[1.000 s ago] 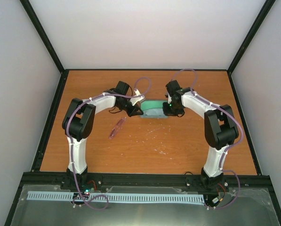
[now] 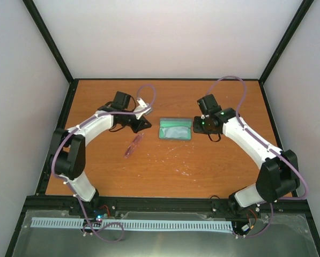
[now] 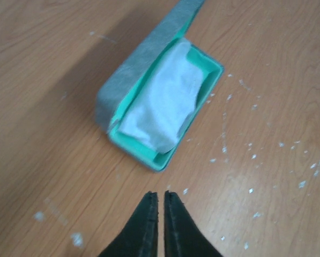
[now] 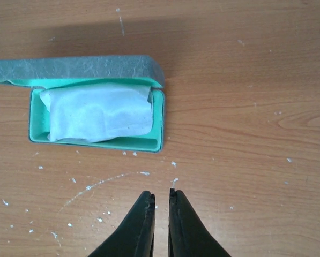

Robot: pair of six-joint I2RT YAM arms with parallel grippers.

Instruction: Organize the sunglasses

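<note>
An open glasses case lies mid-table, teal inside with a grey lid raised along its far side; a pale cloth fills its tray. Pink sunglasses lie left of and nearer than the case. My left gripper hangs left of the case, its fingertips close together, nothing visible between them. My right gripper is right of the case, above the table, slightly open with nothing between its fingers.
The wooden table is mostly clear around the case, with small white flecks and scratches in front of it. Dark frame edges and walls border it.
Both arms have drawn outward from the case, left to the left and right to the right, leaving the case uncovered in the top view.
</note>
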